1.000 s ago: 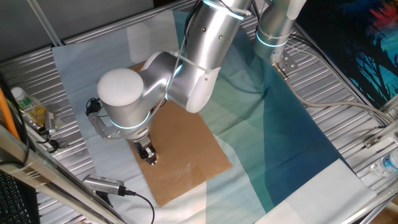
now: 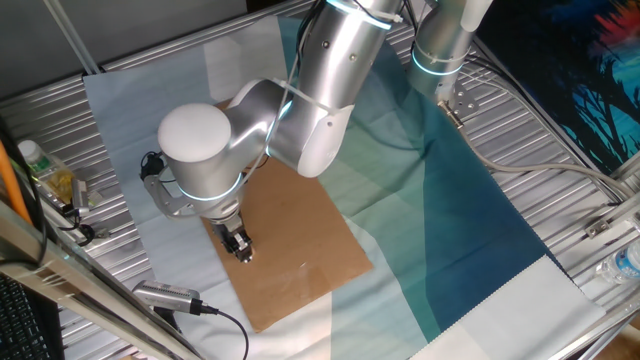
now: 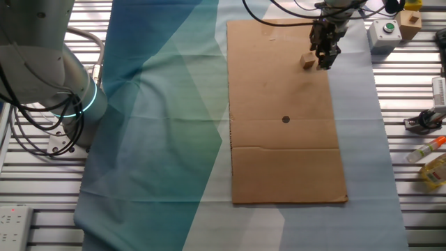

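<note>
My gripper points down at the left part of a brown cardboard sheet, close to its surface. From the second exterior view, the gripper is near the upper right edge of the cardboard. A small wooden block appears just left of the dark fingers there; whether they touch it does not show. The fingers are small and dark, so how far apart they stand is unclear. A round black spot marks the middle of the cardboard.
A patterned cloth covers the table under the cardboard. Beyond its right side stand a grey button box, another wooden block and a yellow bottle. A silver cylindrical device sits near the cardboard. Most of the cardboard is clear.
Compared with one second ago, the arm's wrist and the gripper have shifted very slightly. Over the last second hardly any movement shows.
</note>
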